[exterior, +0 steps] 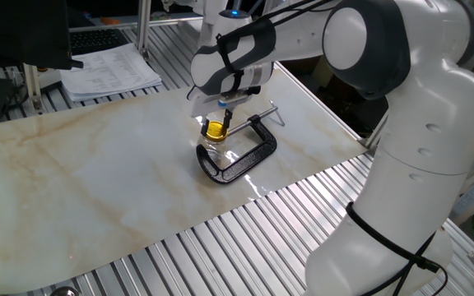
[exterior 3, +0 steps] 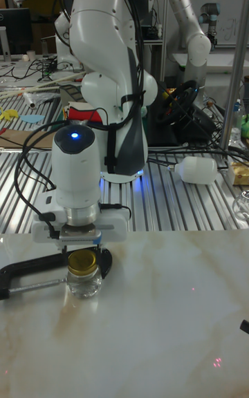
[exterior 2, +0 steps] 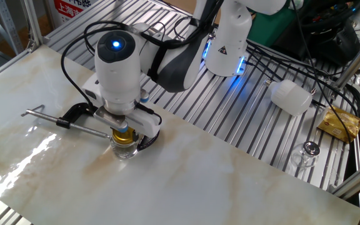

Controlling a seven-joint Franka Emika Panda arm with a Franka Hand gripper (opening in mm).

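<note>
A clear glass jar (exterior 2: 125, 150) with a yellow-gold lid (exterior: 216, 131) stands upright on the marbled board, beside a black C-clamp (exterior: 239, 168). Above it, pointing straight down, is my gripper (exterior: 216, 127). Its dark fingers (exterior: 227, 121) are spread to either side of the lid, close to its rim. Whether they press on it or leave a small gap does not show clearly. In the third exterior view the hand sits just behind the lid (exterior 3: 82, 262), the fingers mostly hidden. The clamp's screw rod (exterior 2: 74, 129) reaches close to the jar.
Much of the marbled board (exterior: 81, 189) is bare. On the slatted metal table are a white bulb-shaped object (exterior 2: 290, 97), a small glass jar with a metallic lid (exterior 2: 310, 149) and a yellow packet (exterior 2: 339, 124). Papers (exterior: 109, 76) lie at the far side.
</note>
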